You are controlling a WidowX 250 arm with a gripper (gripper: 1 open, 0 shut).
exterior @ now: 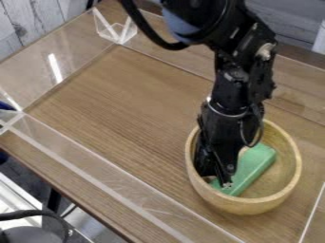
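Observation:
A tan round bowl (264, 196) sits at the lower right of the wooden table, with a green block (252, 169) lying inside it. My black gripper (216, 171) reaches down from the top into the left part of the bowl, beside the block and partly over it. Its fingers are dark and bunched, so whether anything is between them is hard to make out; the fingers look shut.
Clear tape or plastic strips run along the left edge of the table. A clear plastic piece (114, 28) stands at the back left. A black cable lies at the bottom left. The middle and left of the table are otherwise clear.

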